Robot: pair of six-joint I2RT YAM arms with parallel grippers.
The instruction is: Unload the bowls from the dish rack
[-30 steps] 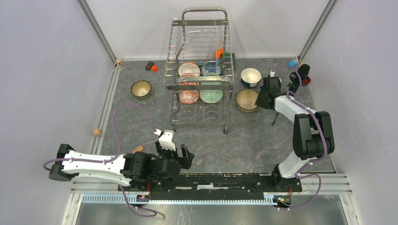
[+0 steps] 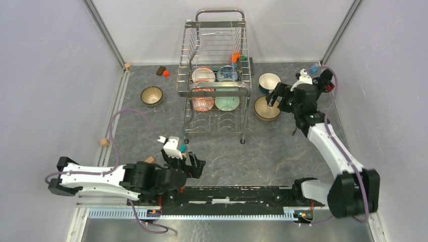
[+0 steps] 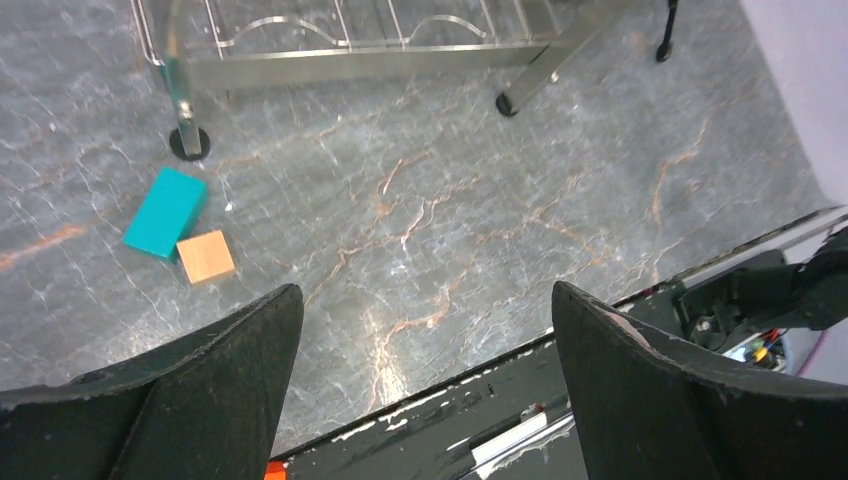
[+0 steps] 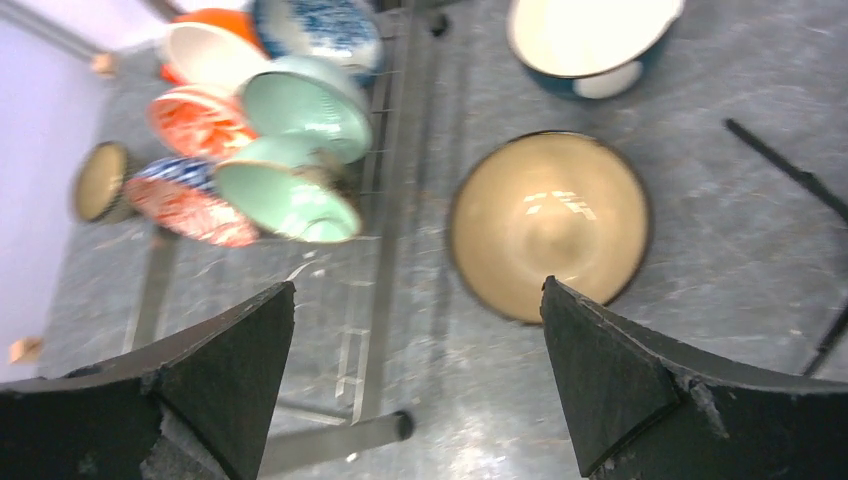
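The metal dish rack (image 2: 216,94) stands at the centre back. In its lower level lean several bowls: a pale green bowl (image 2: 227,103), an orange-patterned bowl (image 2: 203,104), a white bowl with an orange rim (image 2: 203,75) and a blue-patterned bowl (image 2: 227,73). Right of the rack, a tan bowl (image 4: 550,225) rests on the counter, and behind it sits a dark blue bowl with a white inside (image 2: 269,81). Over the tan bowl's right side hangs my right gripper (image 2: 276,97), open and empty. My left gripper (image 2: 196,165) is open above the front counter, nothing between its fingers.
Another brown bowl (image 2: 151,95) lies left of the rack. A teal block (image 3: 166,211) and a wooden cube (image 3: 206,257) lie by the rack's front left foot. A dark thin leg of a black stand is right of the tan bowl. The front middle counter is clear.
My right gripper has opened and come up off the tan bowl, its arm swinging right. The tan bowl stays put. The left arm has shifted slightly left.
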